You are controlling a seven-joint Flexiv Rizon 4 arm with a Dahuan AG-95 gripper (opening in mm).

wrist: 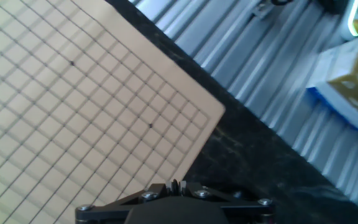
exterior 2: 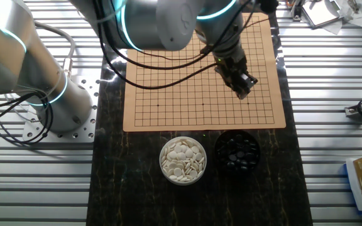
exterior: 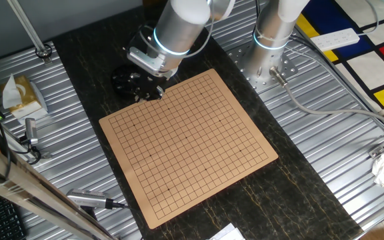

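The tan grid board (exterior: pixel 185 143) lies flat on the dark marble-patterned table, with no stones visible on it. My gripper (exterior: pixel 151 97) hangs over the board's edge beside the black bowl (exterior: pixel 120 81). From the opposite side, the gripper (exterior 2: pixel 247 89) shows above the grid, near a corner. In the wrist view the fingertips of my gripper are together at the bottom edge; whether a small dark stone is between them cannot be made out. A white bowl full of white stones (exterior 2: pixel 183 161) stands beside the black bowl with black stones (exterior 2: pixel 237 152).
A tissue box (exterior: pixel 25 100) stands on the ribbed metal surface beyond the table's edge. White paper (exterior: pixel 228 233) lies at the table's other end. Dark cables (exterior 2: pixel 168 66) droop from the arm across the board in one view. The board's surface is clear.
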